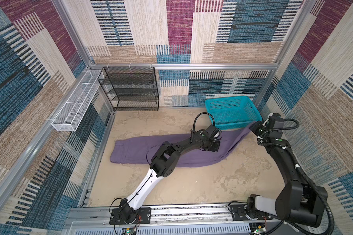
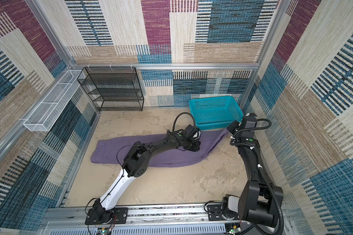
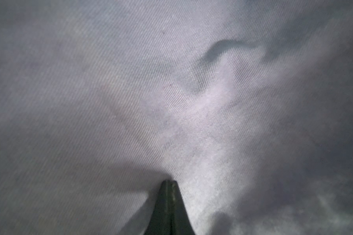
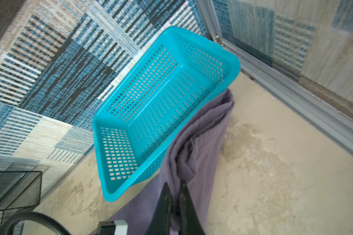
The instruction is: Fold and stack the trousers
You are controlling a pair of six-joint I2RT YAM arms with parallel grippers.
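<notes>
Purple trousers (image 1: pixel 133 150) lie stretched flat across the table, their right end raised into a loose fold beside the blue basket. My left gripper is shut and pressed down on the cloth near the middle-right of the trousers, with nothing showing between its fingers. My right gripper is shut on the raised right end of the trousers, which hangs in a creased ridge toward the table in the right wrist view.
The blue basket (image 1: pixel 233 124) stands at the back right, next to the trousers. A black wire rack (image 1: pixel 129 92) is at the back left, a white wire shelf (image 1: pixel 64 127) on the left wall. The front of the table (image 1: pixel 196 188) is clear.
</notes>
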